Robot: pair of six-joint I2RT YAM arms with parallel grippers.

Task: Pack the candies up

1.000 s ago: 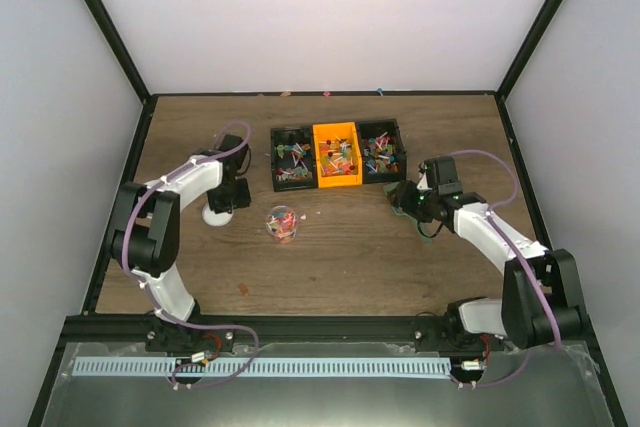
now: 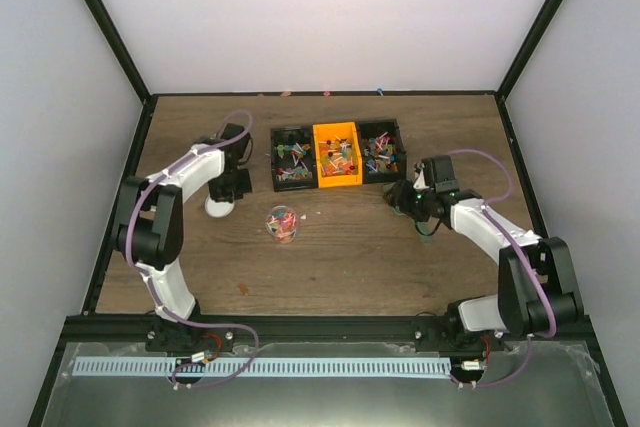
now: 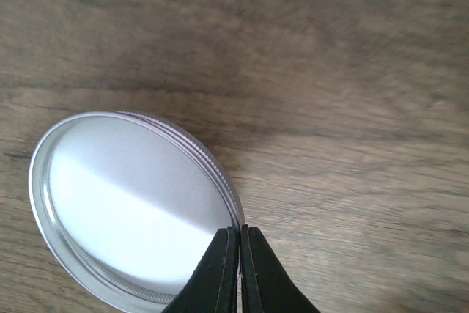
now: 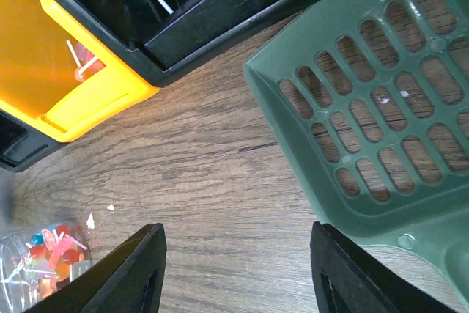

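A round white lid (image 3: pixel 132 196) lies in the left wrist view, tilted over the table, with its rim between the fingers of my left gripper, which is shut on it. In the top view the lid (image 2: pixel 219 208) is partly under that arm. My right gripper stands open, nothing between its fingers, with a green slotted scoop (image 4: pixel 432 214) beside and beyond its right finger. The clear jar (image 2: pixel 282 235) holds colourful candies, which also show at the lower left of the right wrist view.
Three joined bins stand at the back: a black left one (image 2: pixel 293 185), a yellow middle one (image 2: pixel 340 181) and a black right one (image 2: pixel 384 177), each with candies inside. Bare wooden table (image 2: pixel 340 267) stretches across the front middle.
The left arm has shifted slightly, and the white lid has moved a little toward the back with it. The right arm has moved only slightly; jar and bins stay put.
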